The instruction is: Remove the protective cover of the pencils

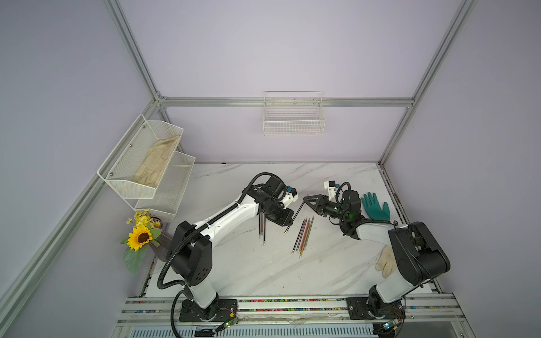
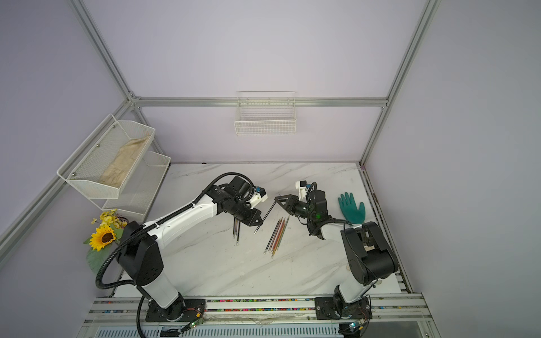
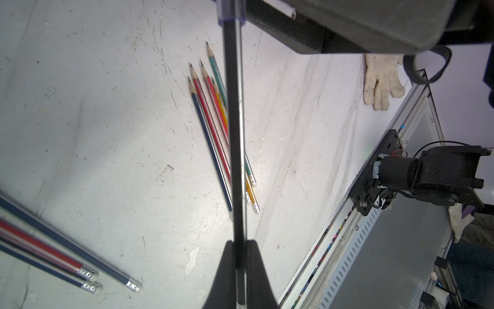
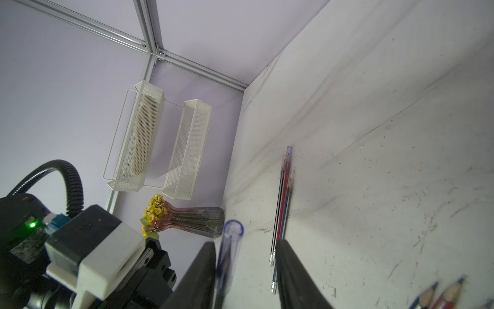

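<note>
A dark pencil [image 3: 236, 128] stands in the grasp of my left gripper, which is shut on it near its eraser end. Over its far end sits a clear purplish cover, also at the top of the left wrist view. My right gripper has its fingers spread around the cover, which sits close to the left-hand finger with a gap on the other side. Several uncovered pencils [image 3: 212, 118] lie mid-table. Further left lies a small group of pencils [image 4: 283, 200]; one has a purplish cover on its tip.
A teal glove [image 1: 375, 206] and a pale glove [image 1: 386, 260] lie on the right. Wire baskets [image 1: 147, 160] and a flower vase [image 4: 190, 219] stand along the left. The table's back and front are mostly clear.
</note>
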